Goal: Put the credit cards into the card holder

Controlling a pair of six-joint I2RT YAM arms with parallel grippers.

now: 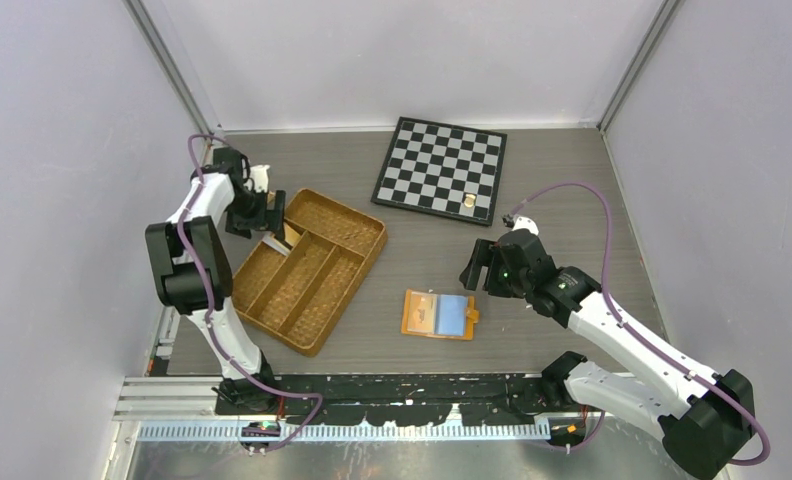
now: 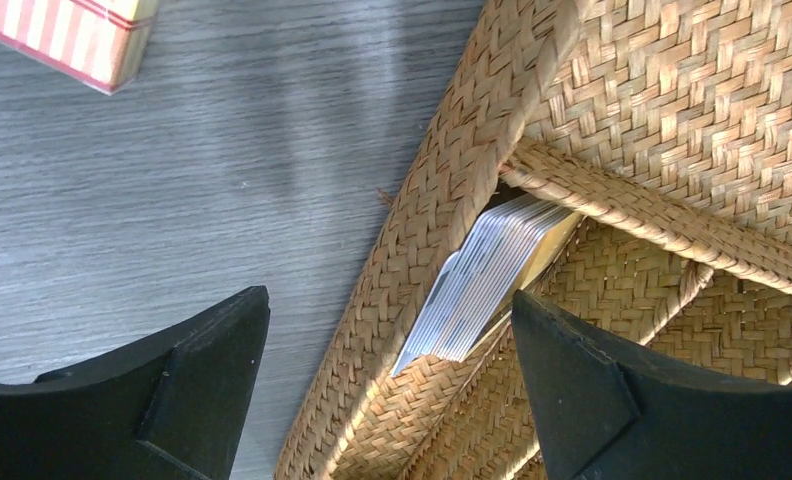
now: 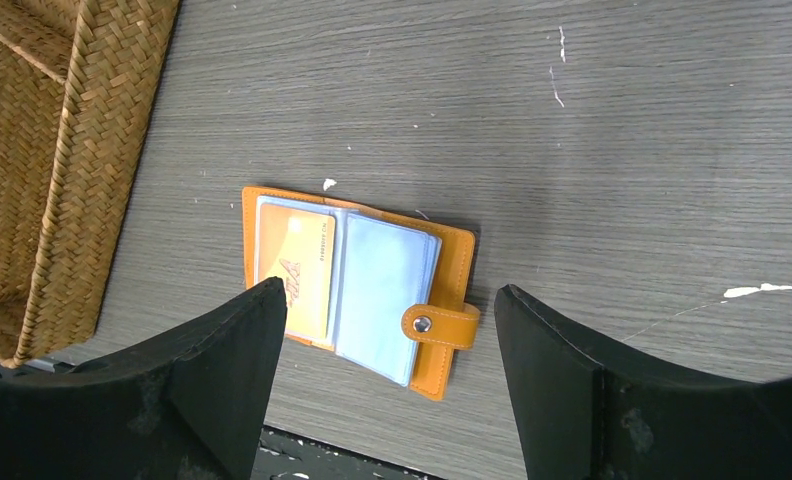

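A stack of cards (image 2: pixel 479 277) leans in a narrow compartment of the woven tray (image 1: pixel 304 340), near its upper left edge. Above that edge my left gripper stands open; its right finger is over the compartment beside the cards, its left finger outside the tray wall, and nothing is between them. On the table to the right of the tray, the orange card holder (image 3: pixel 456 270) lies spread open, with blue sleeves and an orange card in its left sleeve. My right gripper is open and empty above the holder, slightly behind and right of it in the top view.
A chessboard (image 1: pixel 442 165) with a small round object (image 1: pixel 469 200) on it lies at the back. Beyond the tray wall is a pink-striped box (image 2: pixel 82 35). Bare table stretches around the holder.
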